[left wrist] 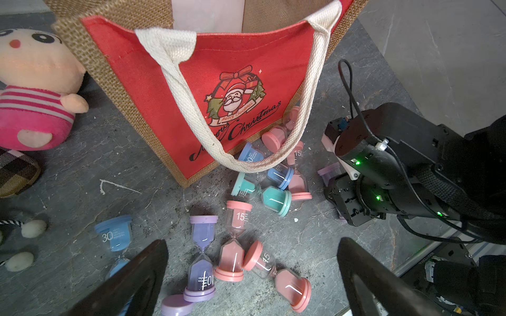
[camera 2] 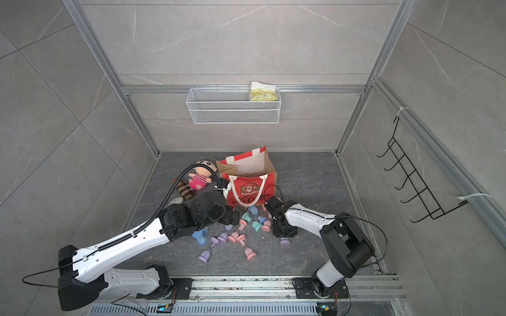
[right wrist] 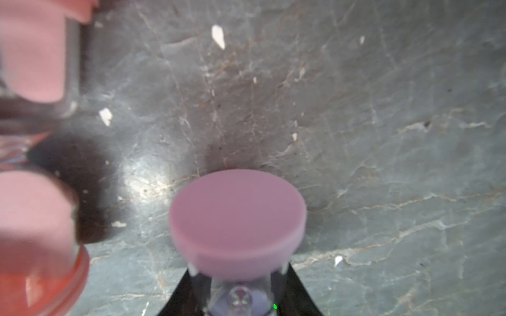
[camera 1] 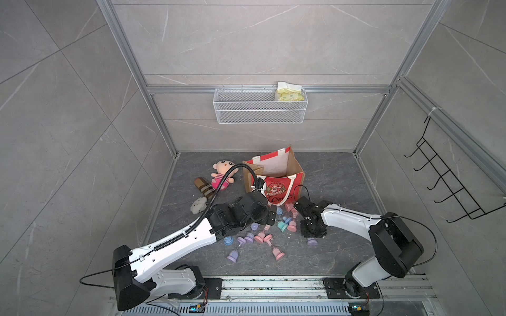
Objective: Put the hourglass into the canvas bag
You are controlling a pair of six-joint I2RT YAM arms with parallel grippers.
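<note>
The canvas bag, red-fronted with white handles and a Santa print, stands upright and gapes at the top. A purple-capped hourglass lies on the floor right of the others, its near cap poking out beneath my right gripper in the top left view. In the right wrist view dark fingers flank its glass on both sides; whether they press on it I cannot tell. My left gripper is open above the other hourglasses, its fingers wide apart with none held.
Pink, teal, blue and purple hourglasses, among them a pink one, lie scattered before the bag. A pink doll sits left of the bag. Bare floor extends right of the bag.
</note>
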